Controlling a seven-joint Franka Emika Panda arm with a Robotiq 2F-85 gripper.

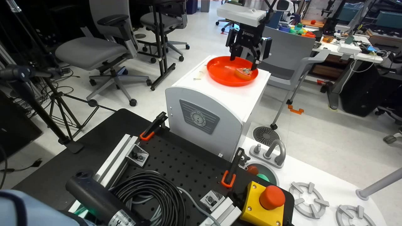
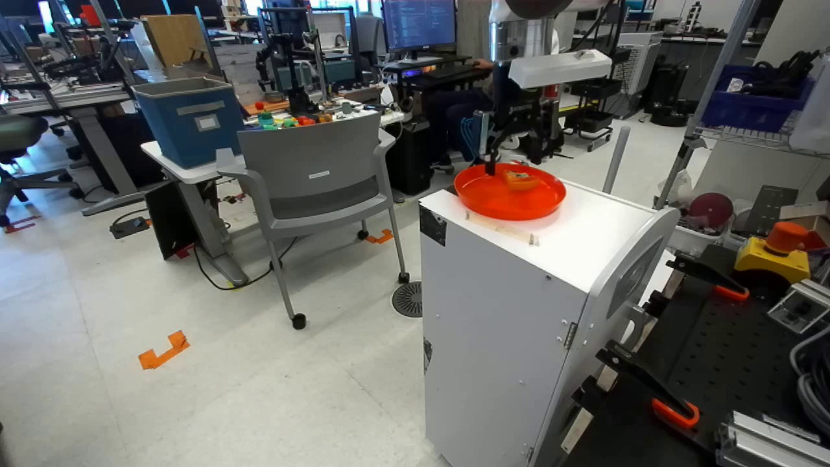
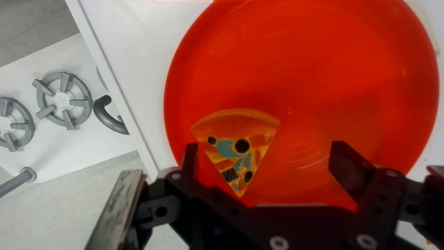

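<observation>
A toy pizza slice [image 3: 239, 148] lies in the red plate [image 3: 299, 79], crust toward the plate's middle and tip toward my gripper base in the wrist view. My gripper is open above the plate, one finger left of the slice and the other well to its right, with nothing held between them. In exterior view 1 the gripper [image 1: 244, 62] hangs over the plate's far side, close to the slice [image 1: 244, 73]. From exterior view 2, a fingertip [image 2: 490, 165] appears at the plate's rim, with the slice [image 2: 519, 180] to the right.
The plate rests on a white cabinet top [image 2: 599, 222]; bare surface shows around it. A grey chair [image 2: 311, 179] stands close by the cabinet. A toy sink with a faucet [image 1: 277, 150] and stove burners [image 1: 309, 199] lie beside it. Clamps and cables occupy the black table [image 1: 173, 158].
</observation>
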